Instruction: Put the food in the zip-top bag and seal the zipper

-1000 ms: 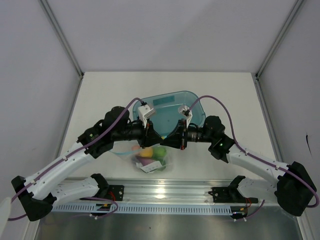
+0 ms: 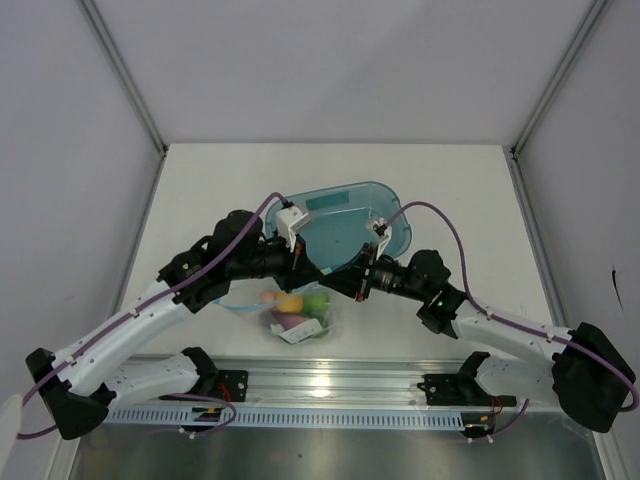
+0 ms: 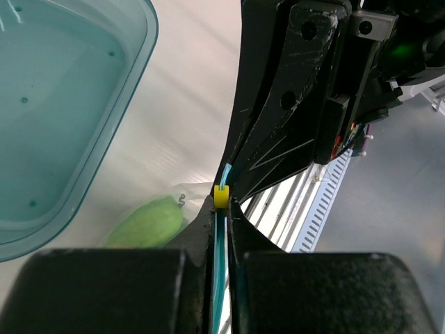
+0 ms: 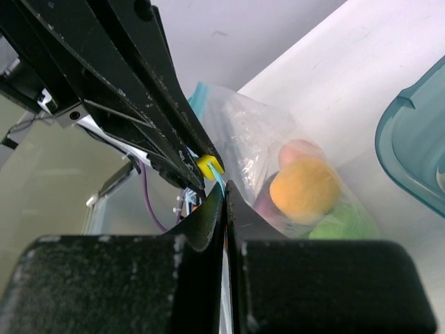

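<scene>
The clear bag [image 2: 300, 325] holds food: an orange piece [image 4: 304, 189], a green piece [image 3: 144, 224], pink and purple ones. Its blue zipper strip with a yellow slider [image 3: 221, 196] rises to the two grippers, which meet nose to nose above the bag. My left gripper [image 2: 310, 275] is shut on the slider and strip, seen at its fingertips in the left wrist view. My right gripper [image 2: 345, 280] is shut beside it; in the right wrist view the blue strip runs into its fingertips, and whether it grips the strip is hard to tell.
A teal plastic bin [image 2: 338, 215] stands behind the grippers. The white table [image 2: 480, 190] is clear at the back and sides. A metal rail [image 2: 320, 370] runs along the front edge.
My right gripper and wrist have moved slightly down and toward the front in the top view. The left arm is nearly still, shifting very slightly.
</scene>
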